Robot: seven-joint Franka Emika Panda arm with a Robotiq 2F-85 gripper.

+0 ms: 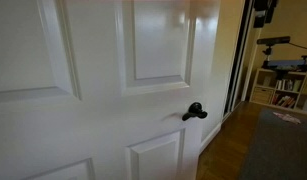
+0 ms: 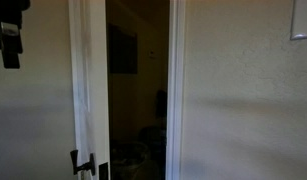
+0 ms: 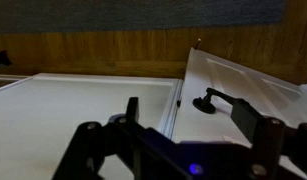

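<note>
A white panelled door fills most of the first exterior view, its black lever handle near the edge. The second exterior view shows the door ajar, with the handle low beside a dark gap. From the wrist, I look down on the door and its handle. My gripper stands open, its fingers apart; the handle appears in the space between them, but contact cannot be told. A dark shape at the upper left of the second exterior view looks like the gripper, well above the handle.
Pale wall flanks the doorway. A low white shelf with books stands at the far right, beyond wooden floor and a dark grey rug. The room behind the gap is too dark to read.
</note>
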